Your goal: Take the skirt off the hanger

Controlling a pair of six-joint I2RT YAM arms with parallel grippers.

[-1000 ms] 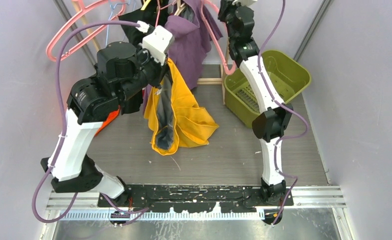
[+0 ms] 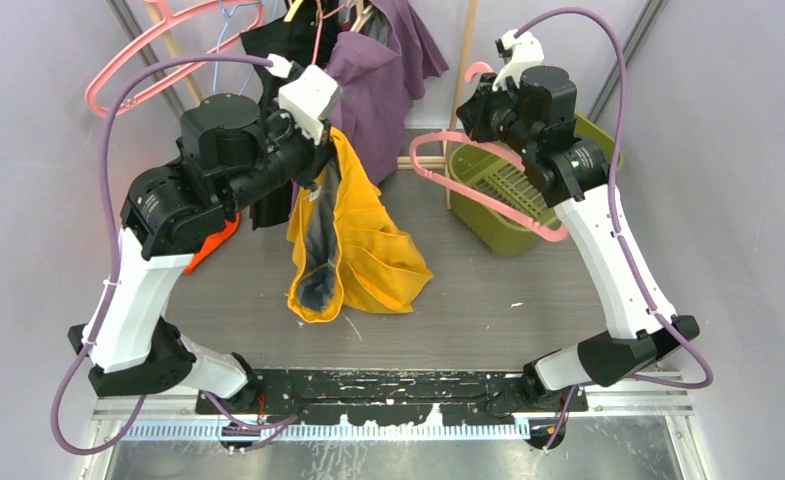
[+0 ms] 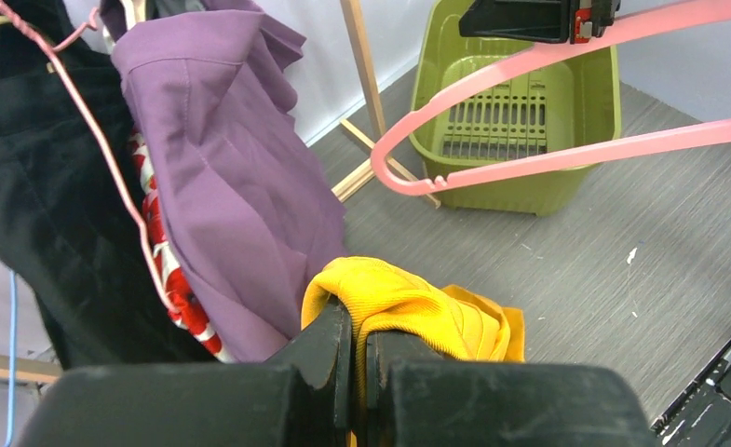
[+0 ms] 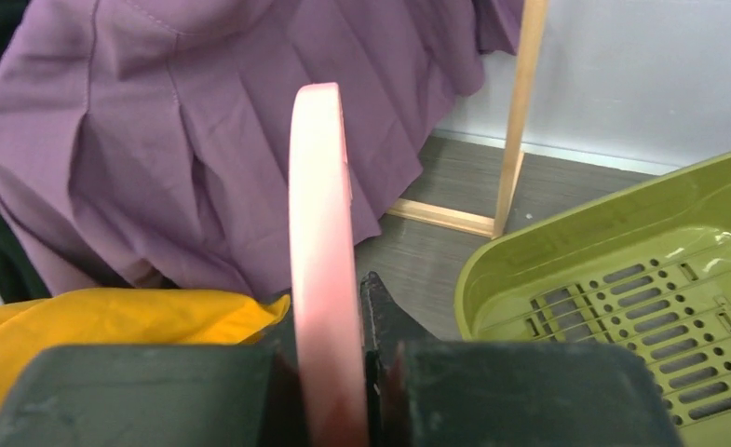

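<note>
A yellow skirt (image 2: 373, 255) with a grey lining hangs down over the floor from my left gripper (image 2: 324, 150). In the left wrist view the skirt's gathered waistband (image 3: 389, 293) runs between the fingers, which are shut on it. My right gripper (image 2: 483, 115) is shut on a pink hanger (image 2: 488, 200), now bare of cloth. The right wrist view shows that hanger (image 4: 319, 242) end-on, upright between the fingers. Skirt and hanger are apart, with open space between them in the top view.
A green basket (image 2: 488, 235), empty where visible, stands on the floor below the right arm. Behind hang a purple skirt (image 2: 368, 110) and black garments (image 3: 45, 168) on a rack. Another pink hanger (image 2: 128, 55) is at upper left. The front floor is clear.
My right arm has come back toward the front and right with the hanger, which has turned. The left gripper shifted slightly; the yellow skirt swung a little.
</note>
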